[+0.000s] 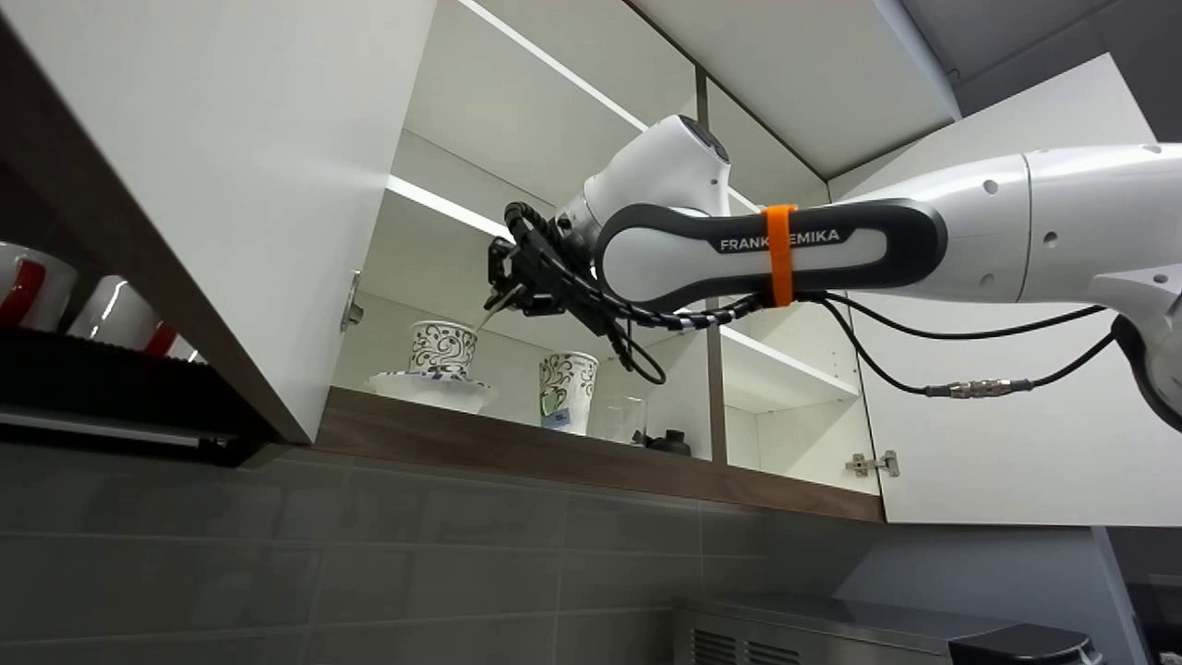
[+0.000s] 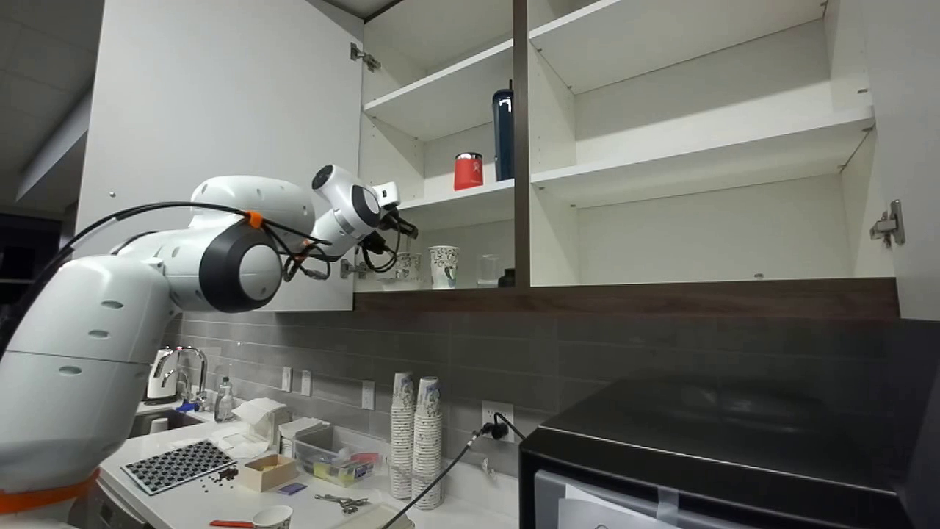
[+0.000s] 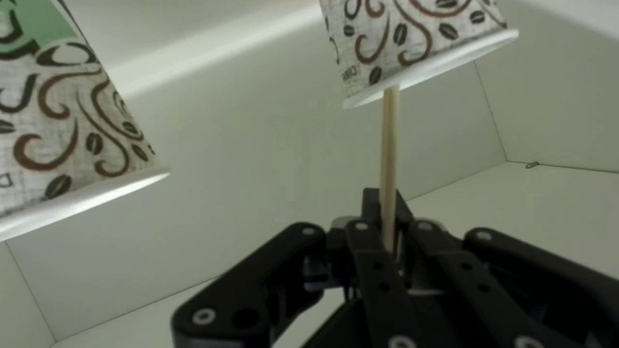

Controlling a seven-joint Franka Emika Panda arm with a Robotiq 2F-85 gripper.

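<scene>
Two thin pale wooden sticks, side by side, run between the fingers of my gripper, which is shut on them. The sticks' far ends pass behind the rim of a patterned paper cup [image 3: 415, 40] and are hidden there. In the first exterior view this cup [image 1: 443, 348] stands on a stack of white bowls or plates [image 1: 432, 390] inside the cabinet. My gripper [image 1: 506, 290] hangs above and to the right of it, with the sticks [image 1: 495, 311] slanting down to the cup's rim. A taller patterned cup [image 1: 567, 392] stands on the right, apart from the gripper.
A clear glass [image 1: 618, 419] and a small black object [image 1: 669, 443] are right of the taller cup. The open cabinet door [image 1: 222, 166] bounds the left side. A shelf [image 2: 454, 204] above carries a red tumbler [image 2: 468, 171] and a dark bottle [image 2: 503, 132].
</scene>
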